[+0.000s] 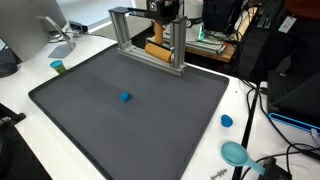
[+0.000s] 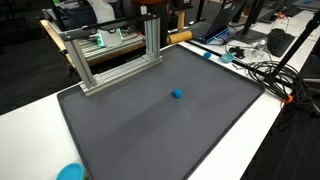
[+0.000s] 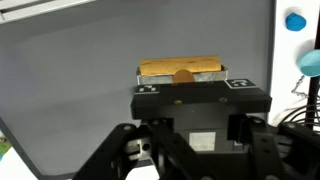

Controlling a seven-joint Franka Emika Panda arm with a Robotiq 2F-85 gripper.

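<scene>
A wooden mallet-like piece with an orange-tan cylindrical head [image 1: 158, 50] hangs head down beside the silver rack at the back of the mat. The wrist view shows the pale wooden head [image 3: 180, 66] and a round brown handle end just beyond my gripper, which is shut on the piece. In exterior view 2 the orange head [image 2: 180, 37] appears past the rack's right end. The black fingers hide most of the handle, and I cannot tell whether the head touches anything below.
A small blue object [image 1: 126, 97] lies on the wide dark mat [image 1: 130, 130], otherwise mostly clear. The silver rack [image 1: 178, 70] stands at its back edge. A green can [image 1: 58, 67] is at left; a blue piece [image 1: 227, 121] and turquoise item [image 1: 238, 155] sit at right, near cables.
</scene>
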